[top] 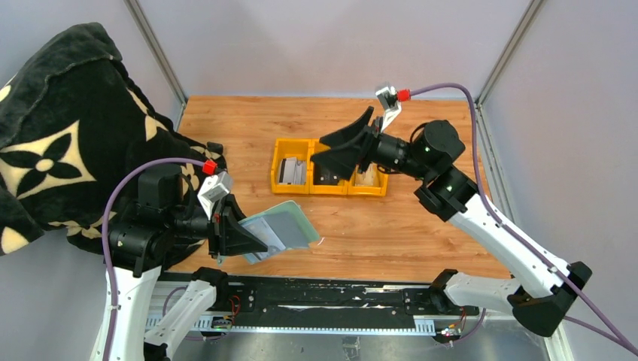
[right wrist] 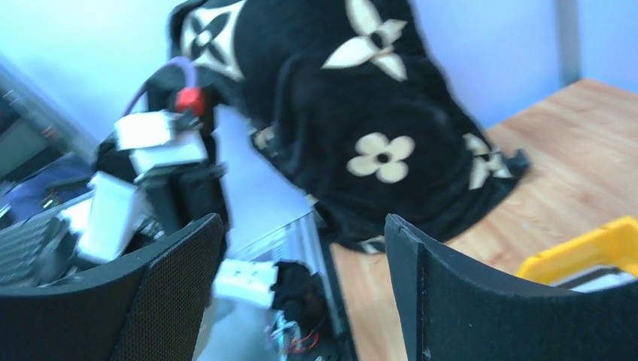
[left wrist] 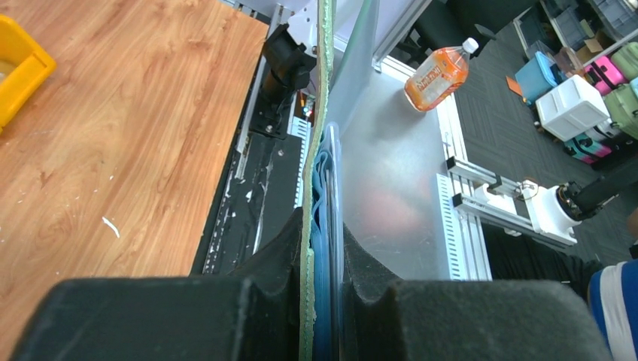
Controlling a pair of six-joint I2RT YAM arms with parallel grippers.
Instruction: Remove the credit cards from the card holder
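Observation:
A light green card holder (top: 302,223) with clear pockets is spread above the front left of the table, my left gripper (top: 261,248) shut on its edge. Edge-on in the left wrist view, the holder (left wrist: 319,150) stands upright between the dark fingers, its blue layers pressed together. Pale and grey areas show in its pockets, but I cannot tell how many cards are inside. My right gripper (top: 319,152) hangs high over the yellow box, open. In the right wrist view its fingers (right wrist: 173,286) are wide apart with nothing between them.
The yellow box (top: 275,186) has three compartments. Whitish flat cards (top: 293,171) stand in its left compartment, and dark items lie in the middle one. A black patterned cloth (top: 68,143) covers the left side. Bare wood (top: 421,248) lies at the front right.

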